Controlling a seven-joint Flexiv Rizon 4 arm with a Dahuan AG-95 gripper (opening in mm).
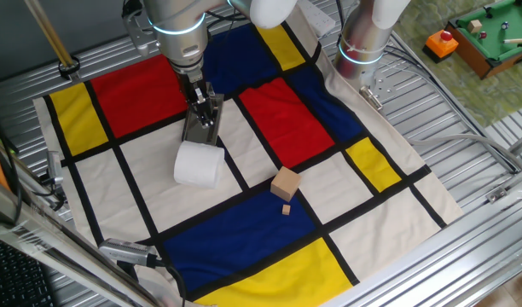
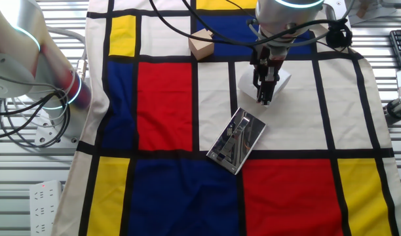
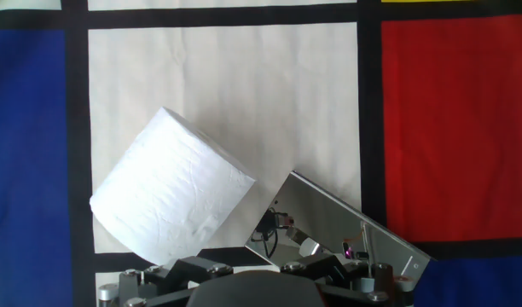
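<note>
A white paper roll (image 1: 199, 164) lies on its side on a white square of the patterned cloth; in the wrist view the roll (image 3: 171, 188) fills the lower left. Close beside it is a flat, shiny, mirror-like metal box (image 2: 236, 141), whose reflective top (image 3: 338, 226) shows at the lower right of the wrist view. My gripper (image 1: 205, 118) points down above the cloth, over the box in exterior view 1. In exterior view 2 the gripper (image 2: 263, 99) overlaps the roll (image 2: 282, 82). The spread of its fingers is unclear, and no held object shows.
A wooden cube (image 1: 286, 183) and a tiny wooden cube (image 1: 286, 210) sit apart from the roll. My arm's base (image 1: 363, 43) stands beyond the cloth's edge, with cables near it. A dark camera-like device (image 1: 129, 252) is at the near-left edge. Much of the cloth is bare.
</note>
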